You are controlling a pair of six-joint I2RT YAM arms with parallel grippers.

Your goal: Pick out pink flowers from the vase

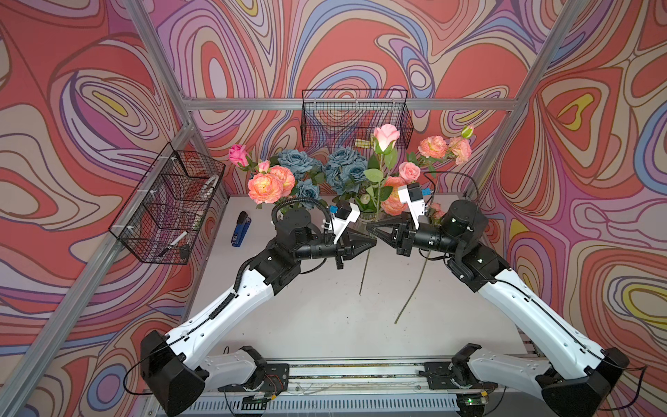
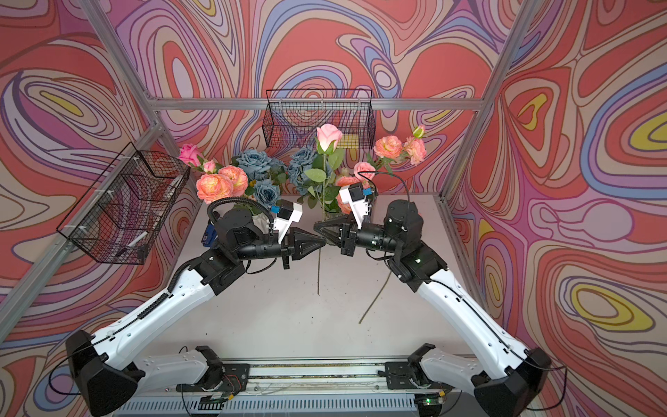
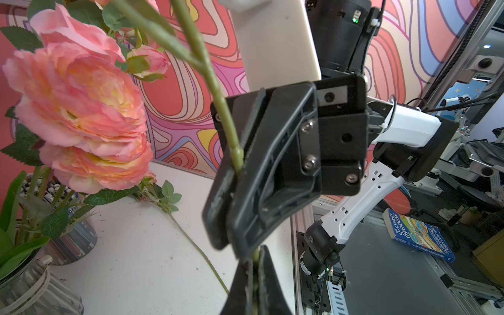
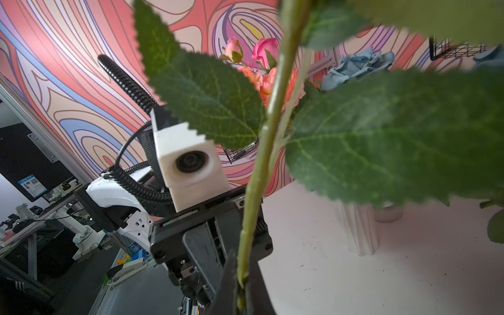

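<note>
The long-stemmed pink rose (image 1: 386,136) stands upright between my arms, clear of the vases, its stem's lower end (image 1: 364,274) hanging over the table. In the left wrist view, my left gripper is shut on the green stem (image 3: 223,107). Just above it, my right gripper has closed round the same stem. The right wrist view shows the stem pinched between its fingers, with large leaves (image 4: 393,136) close to the camera. Both grippers nearly touch. The left gripper's tips are on the stem just below the right gripper.
Another pink-orange flower stem (image 1: 417,286) lies on the right of the table. Behind stand blue roses (image 1: 344,169), peach flowers (image 1: 266,187) and a glass vase (image 3: 50,302). A white vase is at back left. The front tabletop is clear.
</note>
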